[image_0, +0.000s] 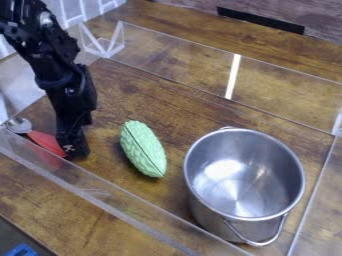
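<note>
My black gripper (70, 140) is low at the left, its fingertips down at a wrench (42, 139) with a red handle and a silver head that lies beside the clear tray wall; whether the fingers are closed on it cannot be told. A pale green ridged vegetable toy (142, 149) lies on the wooden surface to the right of the gripper. A steel pot (242, 178) with side handles stands at the front right.
Clear plastic walls (160, 68) border the work area at the back, front and right. Bare wood (174, 105) is free behind the green toy and the pot.
</note>
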